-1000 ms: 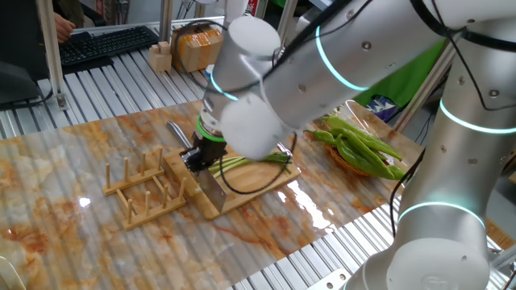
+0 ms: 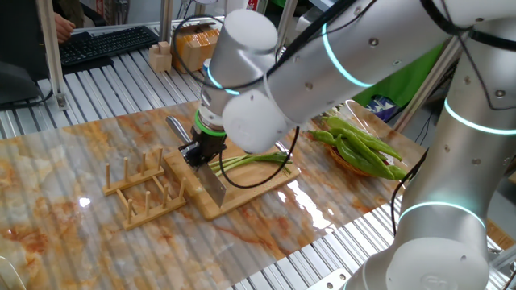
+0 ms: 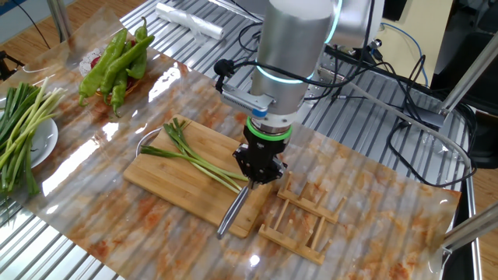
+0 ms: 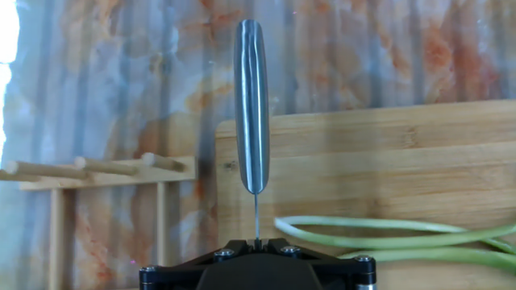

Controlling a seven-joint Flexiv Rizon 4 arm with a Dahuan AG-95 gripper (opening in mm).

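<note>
A knife with a broad metal blade [image 2: 212, 187] and a silver handle [image 3: 233, 214] is held upright at the left part of the cutting board [image 2: 256, 186]. My gripper is shut on it near the top of the blade; in the wrist view the handle [image 4: 251, 105] points away from the fingers and the blade shows edge-on as a thin line. Green onion stalks [image 3: 192, 158] lie across the board, their pale ends close beside the blade. Whether the blade's lower edge touches the board cannot be told.
A wooden peg rack [image 2: 147, 213] stands just left of the board. Green peppers [image 3: 118, 64] fill a basket, and a white plate [image 3: 47, 140] carries more green onions. A loose black cable [image 2: 282, 165] hangs from the arm over the board. The front left of the marbled tabletop [image 2: 48, 242] is bare.
The knife and my gripper have shifted slightly, the blade's lower end now a little higher in exterior view 1. The arm's wrist has moved slightly right. Board, onions and rack stay put.
</note>
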